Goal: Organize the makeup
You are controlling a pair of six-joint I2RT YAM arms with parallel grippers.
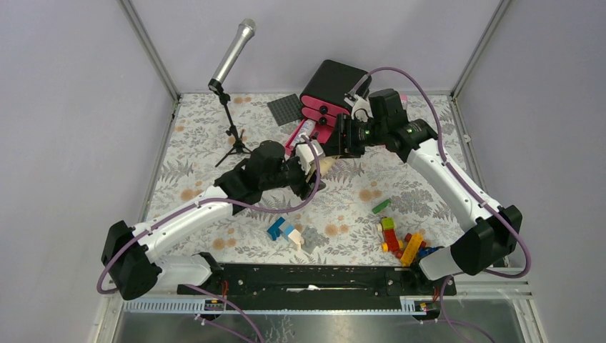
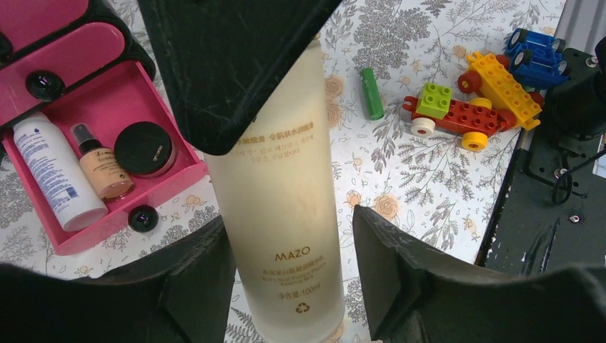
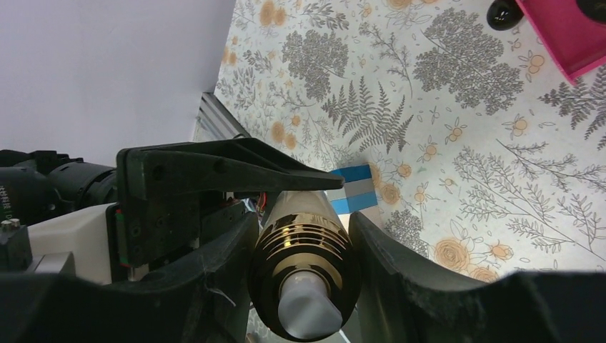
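A frosted cream bottle with a gold neck [image 3: 306, 261] is held by my right gripper, shut on it near its neck end. My left gripper stands open around the bottle's body [image 2: 286, 214], with a gap showing on the right finger's side. The pulled-out pink drawer [image 2: 171, 168] holds a white bottle [image 2: 57, 171], a small foundation bottle [image 2: 103, 170] and a black-lidded jar [image 2: 145, 148]. It belongs to the black makeup box [image 1: 336, 82]. In the top view both grippers largely hide the bottle.
Toy bricks [image 1: 389, 234] lie at the front right, and blue-white blocks [image 1: 286, 232] at the front centre. A green piece [image 1: 381, 206] rests nearby. A microphone stand [image 1: 232, 128] rises at the back left, beside a dark grey mat [image 1: 285, 108]. The table's middle is mostly clear.
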